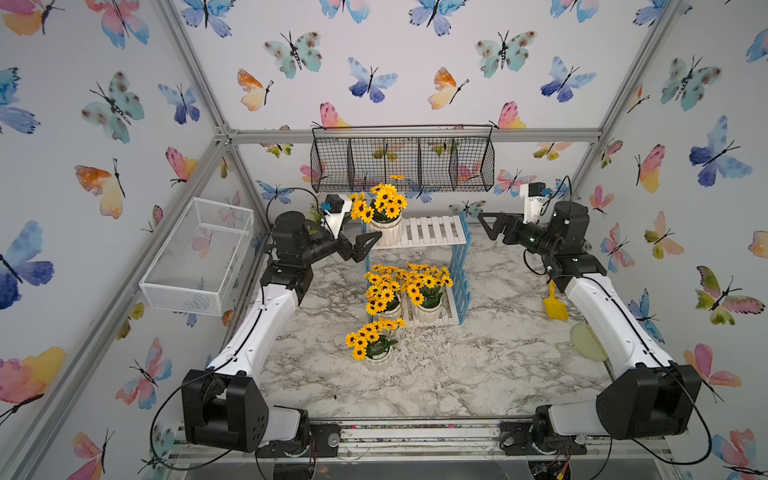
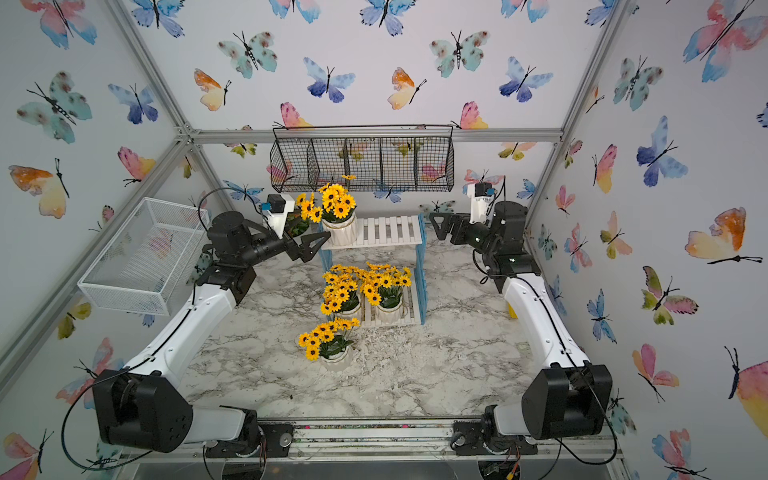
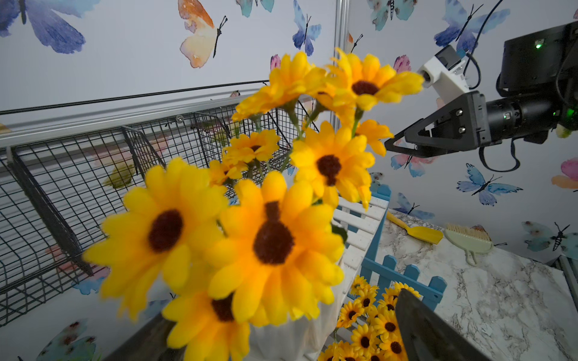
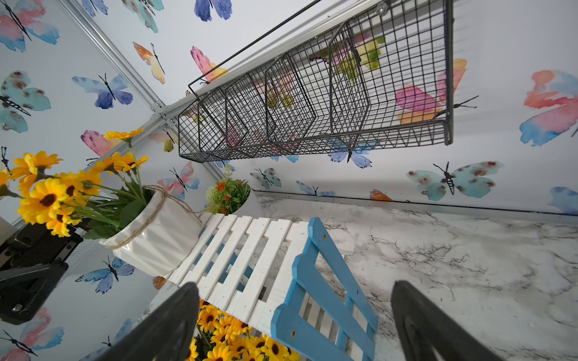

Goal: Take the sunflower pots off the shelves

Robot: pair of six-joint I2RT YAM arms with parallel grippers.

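A sunflower pot [image 1: 386,231] stands on the upper shelf [image 1: 433,232] at its left end, beside my open left gripper [image 1: 364,244]; its blooms [image 3: 272,240] fill much of the left wrist view. Two more pots, the left [image 1: 387,308] and the right [image 1: 427,312], sit on the lower shelf. A fourth [image 1: 378,355] stands on the marble surface in front. My right gripper [image 1: 492,228] hangs open, right of the upper shelf, with nothing between its fingers.
A black wire basket [image 1: 402,164] hangs behind the shelves, a white mesh basket [image 1: 194,248] at left. A plant [image 4: 225,195] stands at back left; a yellow dustpan [image 1: 555,305] and brush [image 3: 467,239] at right. The marble at front right is clear.
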